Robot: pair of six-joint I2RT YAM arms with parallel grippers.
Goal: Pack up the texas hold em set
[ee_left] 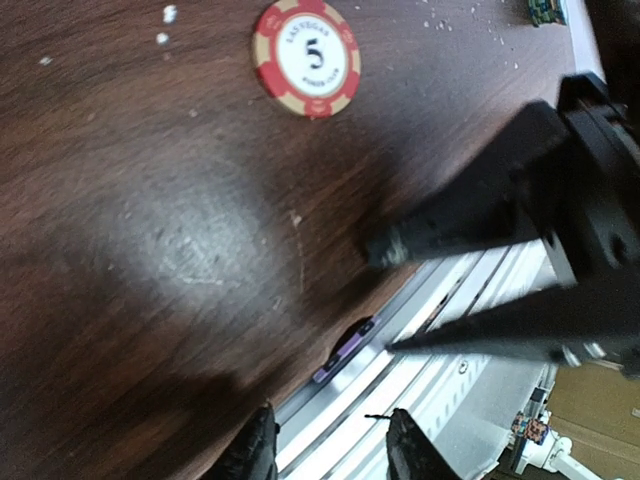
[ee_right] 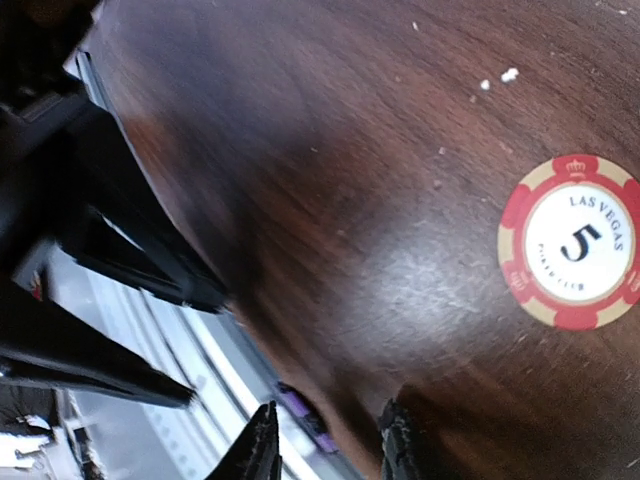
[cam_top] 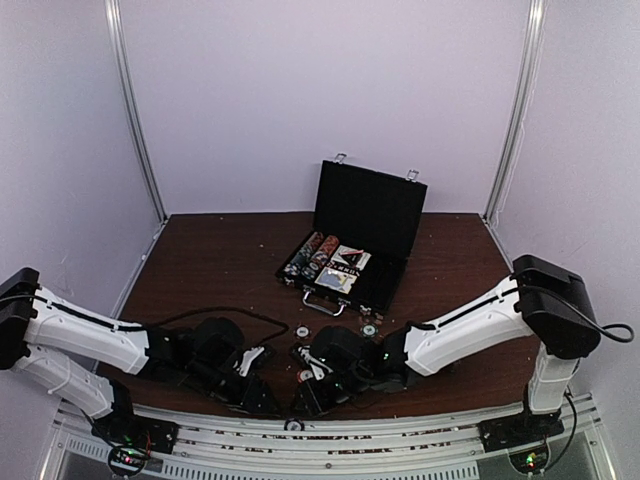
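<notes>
At the table's front edge a purple-edged poker chip (cam_top: pixel 294 425) is tilted on its side against the metal rail, seen edge-on in the left wrist view (ee_left: pixel 346 349) and right wrist view (ee_right: pixel 308 418). Just left of it is my left gripper (cam_top: pixel 272 408), its fingertips a little apart. My right gripper (cam_top: pixel 303 408) is close above the chip, part open with an empty gap. A red "5" chip (ee_left: pixel 307 57) lies flat behind the grippers. The black case (cam_top: pixel 372 215) stands open, holding chip rows (cam_top: pixel 312 255) and cards (cam_top: pixel 350 258).
More chips lie loose in front of the case, one pale chip (cam_top: pixel 302 331) and one near the right arm (cam_top: pixel 369 330). A black cable (cam_top: pixel 225 309) runs behind the left arm. Both grippers are very near each other. The table's left and right rear are clear.
</notes>
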